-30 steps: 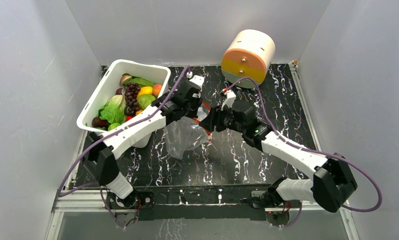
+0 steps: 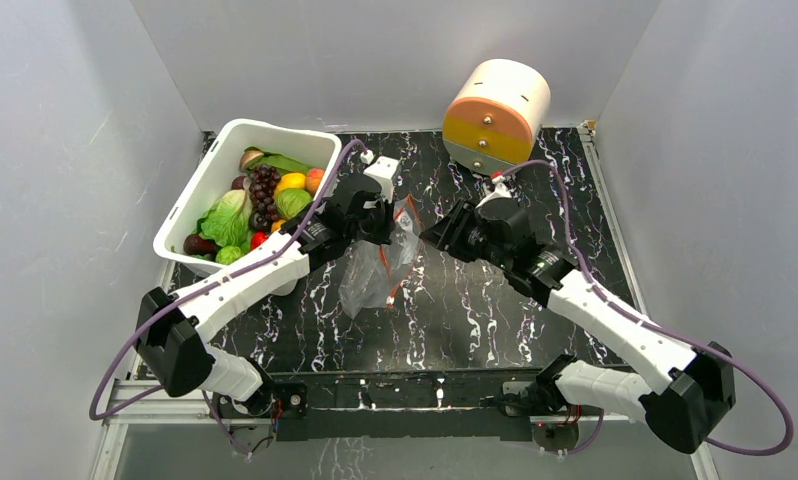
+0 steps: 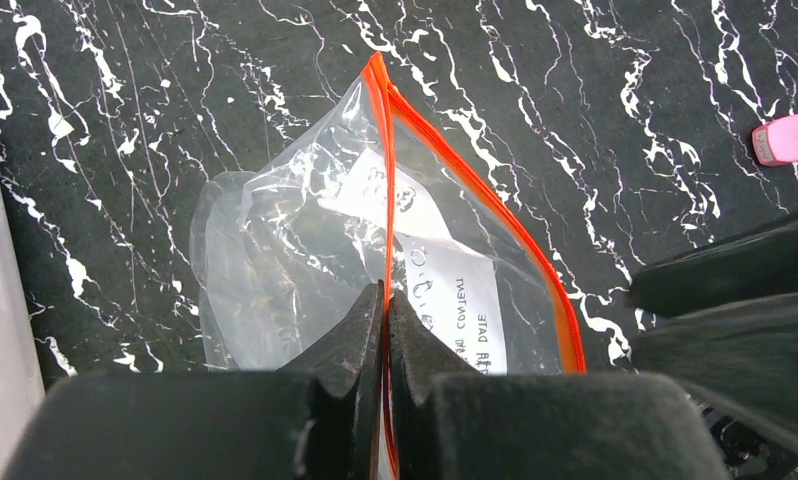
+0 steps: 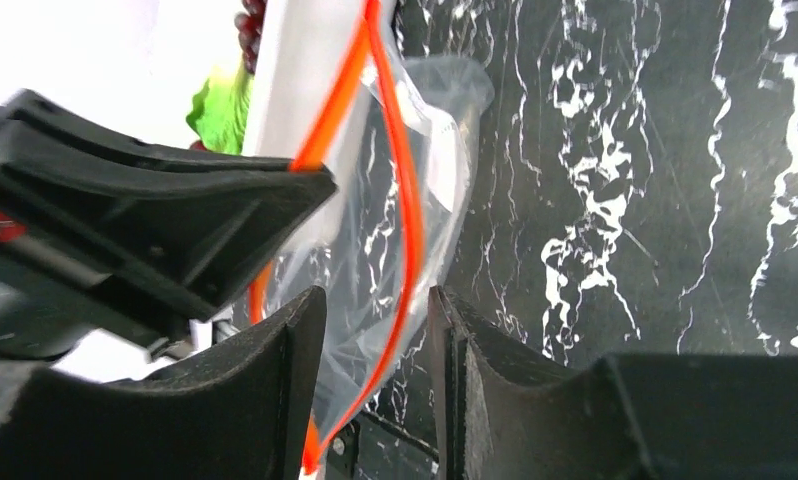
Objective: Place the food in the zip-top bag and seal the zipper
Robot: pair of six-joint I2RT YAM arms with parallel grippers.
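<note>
A clear zip-top bag (image 2: 377, 280) with an orange zipper (image 3: 490, 200) hangs from my left gripper (image 2: 380, 232), whose fingers are shut on the zipper edge in the left wrist view. Beside it on the right, my right gripper (image 2: 440, 235) is part open, facing the bag, with the orange strip (image 4: 407, 220) behind the space in front of its fingers in the right wrist view; nothing is seen held there. The food, with lettuce (image 2: 225, 215), grapes (image 2: 263, 190) and other produce, lies in a white bin (image 2: 185, 200) at left.
A rounded container with coloured drawers (image 2: 490, 115) stands at the back right. A small pink object (image 3: 785, 138) lies on the black marbled table (image 2: 495, 320). The table's front right is clear. Walls enclose the sides and back.
Both arms drew apart from a second ago, and the bag now hangs more narrowly. In the last second my right gripper moved slightly away from the bag and higher.
</note>
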